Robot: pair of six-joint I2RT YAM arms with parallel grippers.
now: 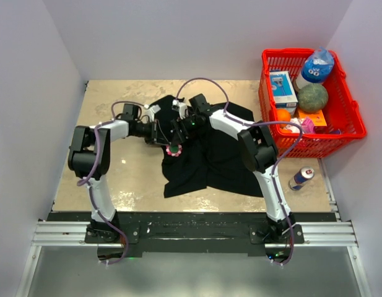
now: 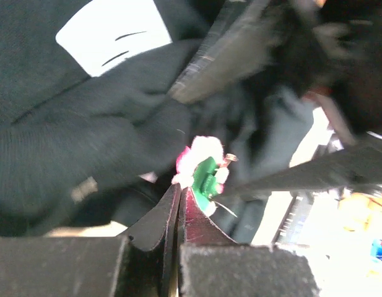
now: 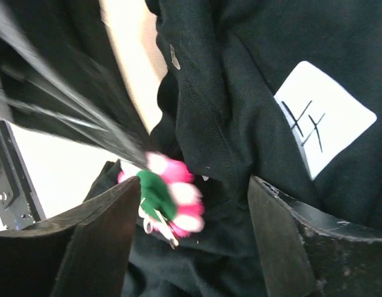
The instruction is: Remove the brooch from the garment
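A pink flower brooch with green centre [image 1: 173, 150] sits on the black garment [image 1: 215, 173]; in the right wrist view it shows a pin at its lower side [image 3: 156, 198]. My left gripper is shut just at the brooch [image 2: 206, 176]; whether anything thin is between its fingertips is unclear. My right gripper [image 1: 181, 133] is over the brooch, its fingers parted; in the right wrist view they frame the brooch and dark cloth. A white label [image 3: 321, 117] shows on the garment.
A red basket of goods [image 1: 311, 136] stands at the back right, with a can [image 1: 301, 179] in front of it. The bare table [image 1: 122, 179] is clear at the front left.
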